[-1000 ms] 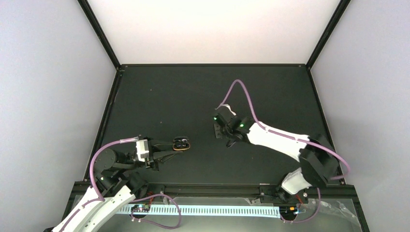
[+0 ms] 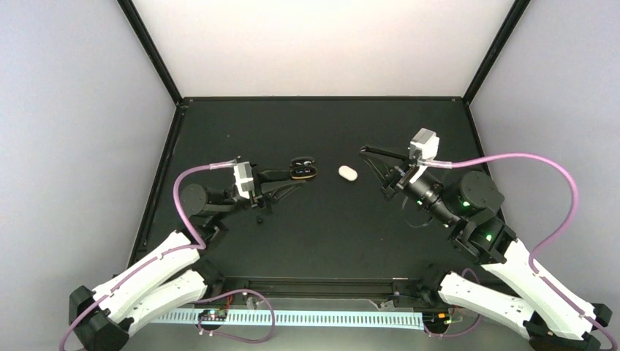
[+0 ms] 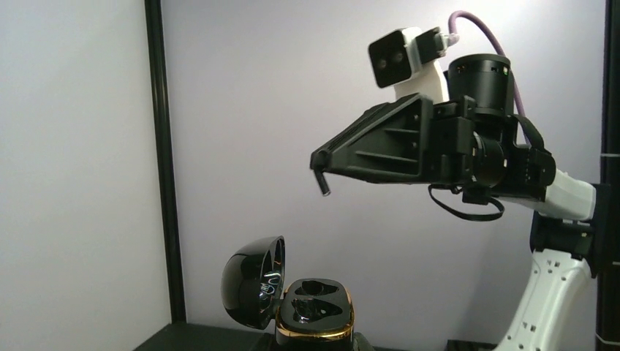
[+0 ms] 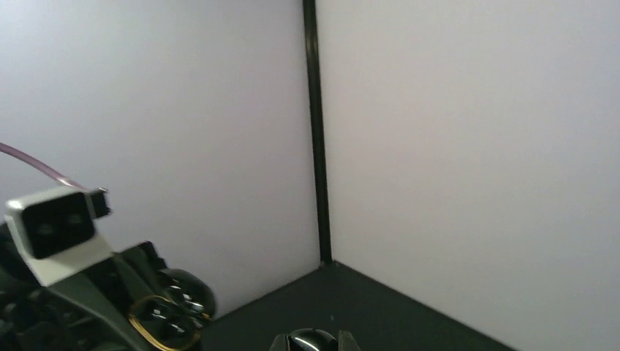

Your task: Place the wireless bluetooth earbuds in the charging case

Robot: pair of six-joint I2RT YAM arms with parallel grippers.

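The charging case point(image 2: 303, 168), glossy black with a gold band, is held by my left gripper point(image 2: 296, 180), which is shut on it. In the left wrist view its lid point(image 3: 254, 283) stands open, and both wells of the case body point(image 3: 314, 311) look empty. My right gripper point(image 2: 364, 153) is right of the case, higher in the left wrist view, and shut on a small glossy black earbud. The earbud's thin dark stem point(image 3: 322, 183) pokes down from the fingertips. The two grippers are well apart.
A white oval object point(image 2: 348, 172) lies on the black table point(image 2: 241, 131) between the grippers. The back of the table is clear. Grey-white walls enclose both sides and the back.
The right arm has swung up and to the right, away from the white object, uncovering it. My left gripper has carried the case to the right and farther back.
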